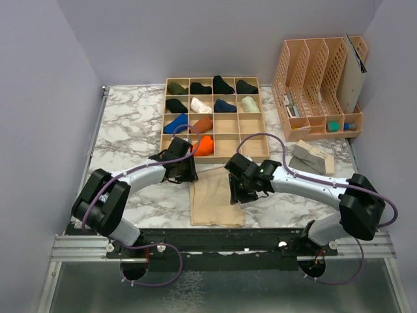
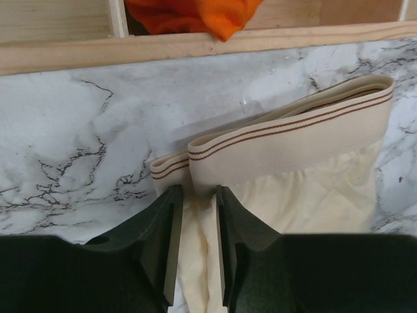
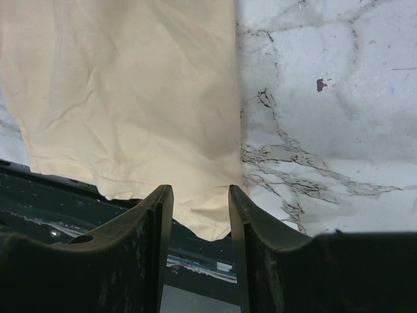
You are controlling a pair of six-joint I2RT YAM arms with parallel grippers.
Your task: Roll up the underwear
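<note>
The cream underwear point(image 1: 217, 199) lies flat on the marbled table, its left side folded inward. In the left wrist view its waistband point(image 2: 293, 140) with two brown stripes runs across the far end. My left gripper is over the waistband's left end, at the folded edge; its fingers are a little apart, and nothing shows gripped. At the near right corner of the underwear point(image 3: 150, 98), my right gripper stands open with cloth visible in the gap. Whether its tips touch the cloth I cannot tell.
Behind the underwear is a wooden divided box point(image 1: 247, 147) with rolled garments, an orange one point(image 2: 195, 14) closest. Folded grey cloths point(image 1: 309, 158) lie at the right, near a wooden rack point(image 1: 306, 78). Table surface left of the underwear is bare.
</note>
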